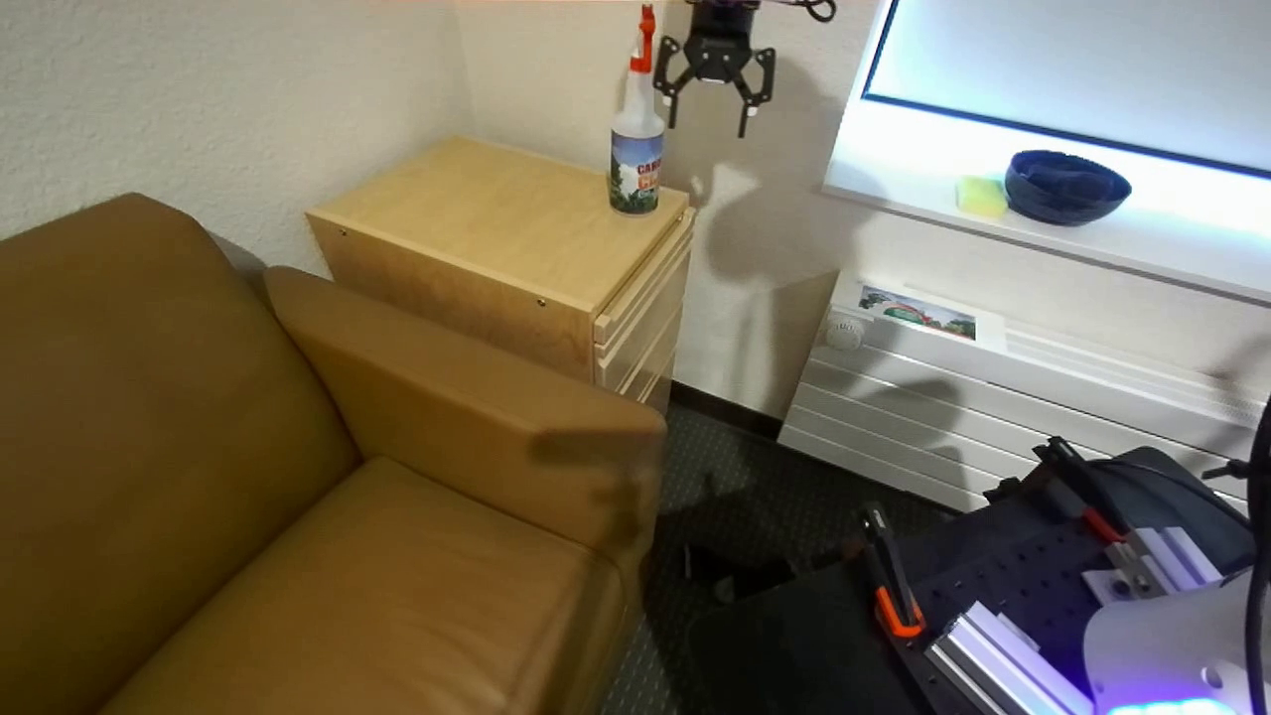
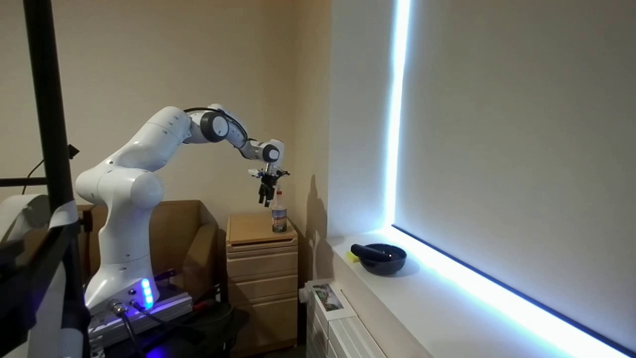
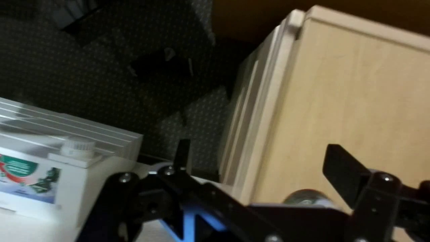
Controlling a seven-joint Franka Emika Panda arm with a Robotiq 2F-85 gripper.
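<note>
A white spray bottle (image 1: 637, 167) with a red nozzle and a printed label stands upright on the wooden cabinet (image 1: 489, 214), near its drawer-side edge. My gripper (image 1: 709, 119) points downward with its fingers spread wide and nothing between them. In exterior view 1 it appears to the right of the nozzle; exterior view 2 puts the gripper (image 2: 264, 203) just left of the bottle (image 2: 278, 220), above the cabinet top. In the wrist view, only a small part of the bottle (image 3: 308, 196) shows at the bottom, mostly hidden behind the gripper body.
On the windowsill sit a dark bowl (image 2: 382, 262) with a dark object in it and a yellow sponge (image 1: 981, 197). Below runs a white radiator (image 1: 906, 393) with a picture on top. A brown sofa (image 1: 477, 369) adjoins the cabinet, whose top is otherwise clear.
</note>
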